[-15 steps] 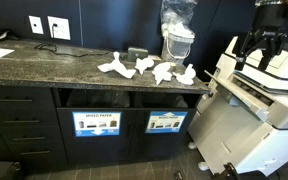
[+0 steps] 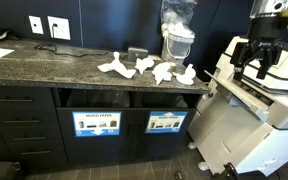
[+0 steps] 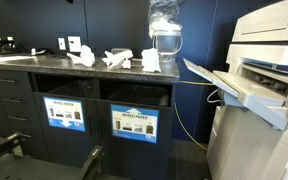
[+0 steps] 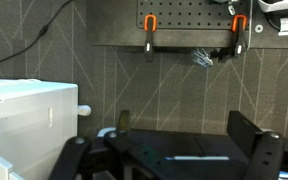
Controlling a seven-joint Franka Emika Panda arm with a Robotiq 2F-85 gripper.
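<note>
High at the right in exterior view 1, my gripper (image 2: pixel 250 74) hangs in front of the white printer (image 2: pixel 246 125). In the wrist view the gripper is open, its two dark fingers wide apart and nothing between them. White crumpled papers (image 2: pixel 163 71) lie along the front of the dark counter (image 2: pixel 44 68), well to the left of the gripper. Below them, the cabinet has two bin openings, with a mixed paper sign (image 2: pixel 97 123) on the left and another sign (image 2: pixel 165 121) on the right.
A clear bucket (image 3: pixel 167 42) stuffed with plastic stands at the counter's back. The printer's tray (image 3: pixel 249 95) juts out toward the counter. In the wrist view, a board with orange-handled clamps (image 4: pixel 150 22) lies above open carpet (image 4: pixel 174 90).
Over the last second my gripper has come down slightly at the right of exterior view 1. Papers, bins and bucket have stayed put.
</note>
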